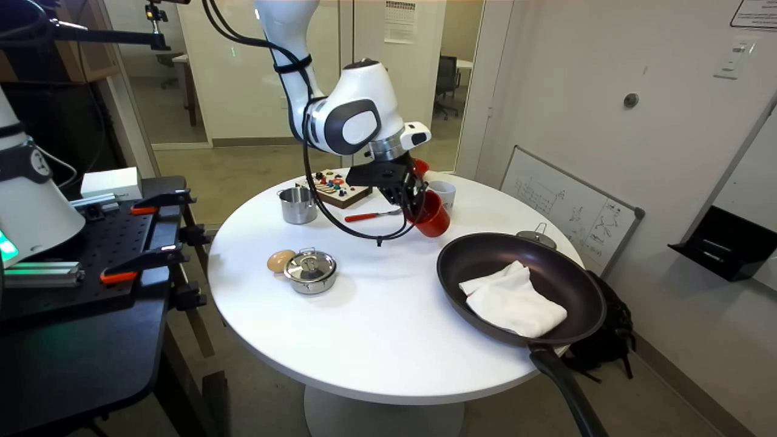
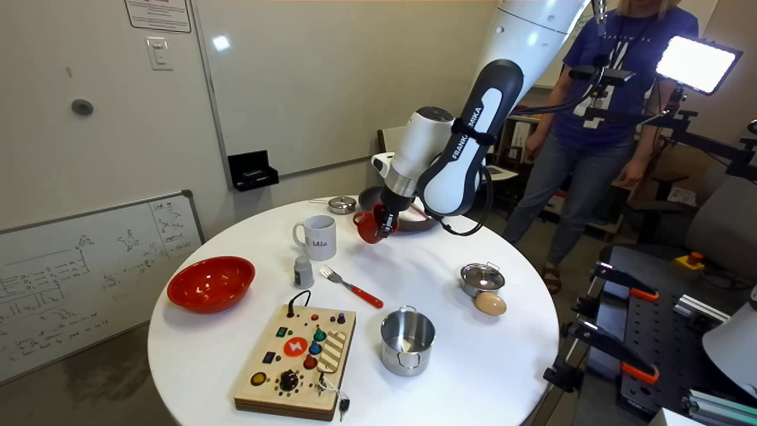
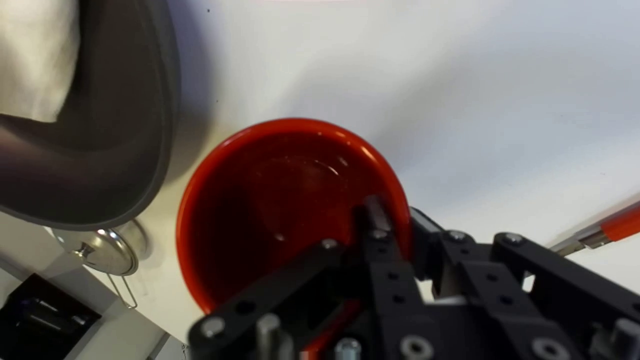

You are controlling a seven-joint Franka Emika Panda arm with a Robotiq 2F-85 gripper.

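Observation:
A red mug (image 3: 282, 186) fills the middle of the wrist view, its round mouth facing the camera. My gripper is shut on the mug's wall, with one finger inside the rim and the other outside. In exterior view 1 the mug (image 1: 433, 217) hangs tilted from the gripper (image 1: 413, 207), between the white mug and the frying pan. From the other side, exterior view 2 shows the red mug (image 2: 367, 226) with its handle pointing left, and the gripper (image 2: 387, 226) at its right side. Whether the mug's base touches the table cannot be told.
A black frying pan (image 1: 466, 255) holding a white cloth (image 1: 518, 302) stands close to the mug. Nearby are a white mug (image 2: 320, 238), a fork (image 2: 362, 292) and a grey shaker (image 2: 303, 272). The red bowl (image 2: 213, 284) sits farther left. The table's front middle (image 1: 386, 328) is clear.

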